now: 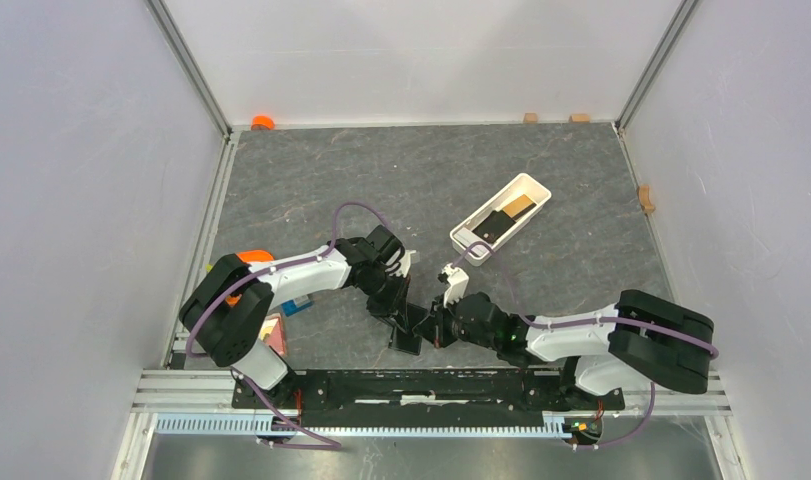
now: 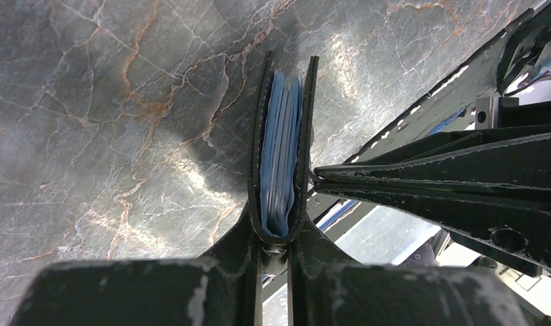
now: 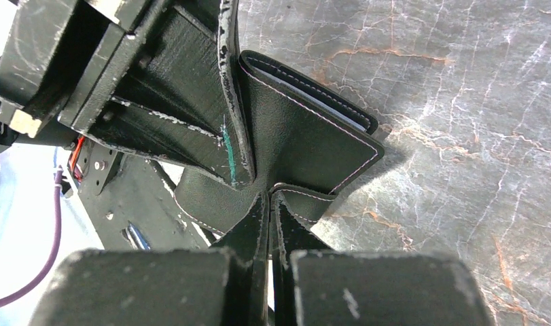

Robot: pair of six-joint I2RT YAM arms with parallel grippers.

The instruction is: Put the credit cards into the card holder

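A black leather card holder (image 3: pixel 320 136) with pale stitching stands on edge. In the left wrist view the card holder (image 2: pixel 305 136) shows its open side, with bluish clear sleeves (image 2: pixel 280 149) between its covers. My left gripper is shut on its spine. My right gripper is shut, its tips at the holder's outer face pinching the end of a small stitched strap (image 3: pixel 305 200) between them. Cards lie in the white tray (image 1: pixel 537 187) in the top view: an orange card (image 1: pixel 519 207), a black one (image 1: pixel 494 227) and a pale one (image 1: pixel 468 238).
Under my left arm, partly hidden by it, lie an orange object (image 1: pixel 253 257), a blue item (image 1: pixel 297 304) and a pinkish box (image 1: pixel 275 333). The back and the right of the grey tabletop (image 1: pixel 381 160) are mostly clear.
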